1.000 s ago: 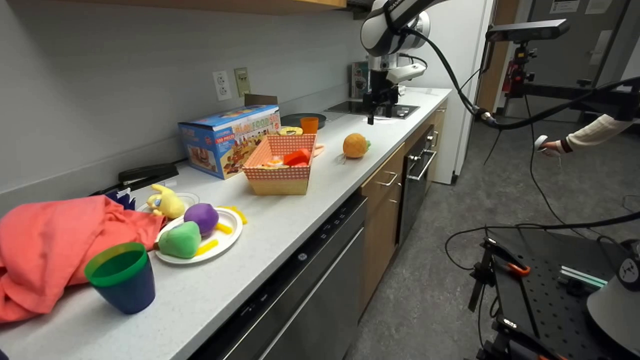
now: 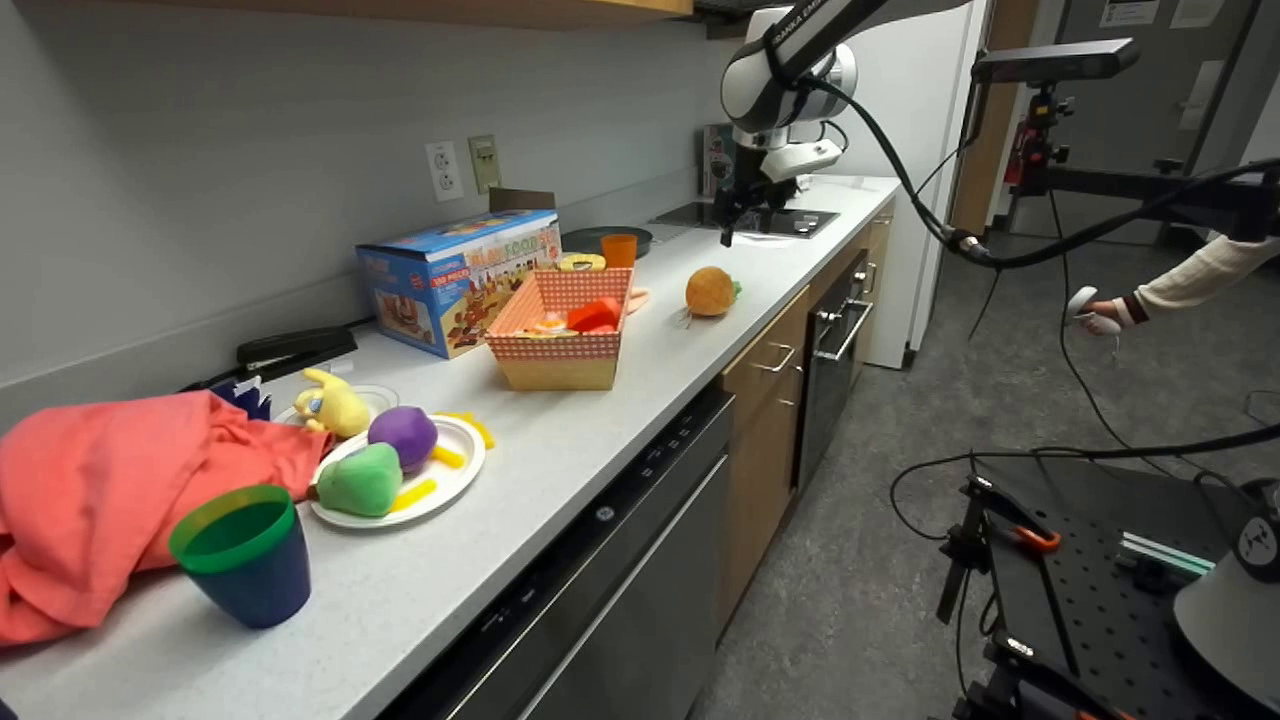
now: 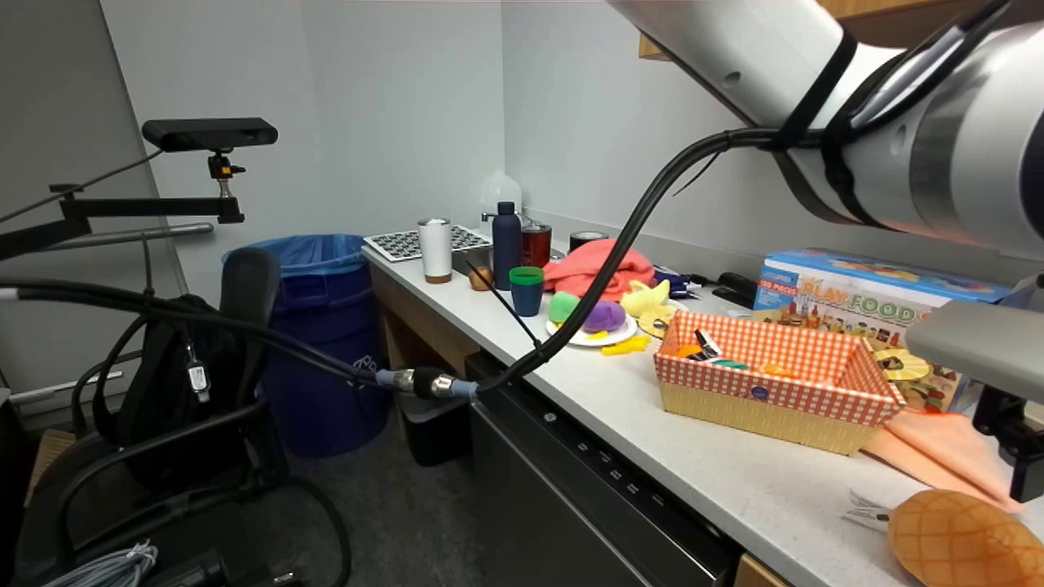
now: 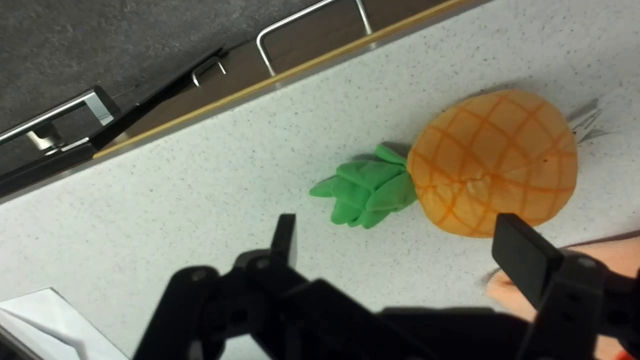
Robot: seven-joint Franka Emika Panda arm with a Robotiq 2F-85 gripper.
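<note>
A plush pineapple (image 4: 495,162) with green leaves (image 4: 367,191) lies on its side on the white counter, near the front edge. In exterior view 1 the same pineapple (image 2: 710,292) rests to the right of the checkered basket (image 2: 561,330). My gripper is open above the counter, its black fingers wide apart and nothing held between them. Seen from exterior view 1, the gripper (image 2: 727,230) hangs higher than the pineapple and a little behind it. Exterior view 2 cuts off part of the pineapple (image 3: 964,538) at the lower right.
Behind the basket stands a play food box (image 2: 459,278). Farther left are a plate (image 2: 465,468) with toy food, a green-rimmed cup (image 2: 246,558) and a red cloth (image 2: 114,504). A peach cloth (image 3: 935,455) lies by the basket. Bare counter surrounds the pineapple's leafy end.
In exterior view 1 my gripper has shifted slightly left and down, and appears more tilted. The pineapple and the basket have stayed in place.
</note>
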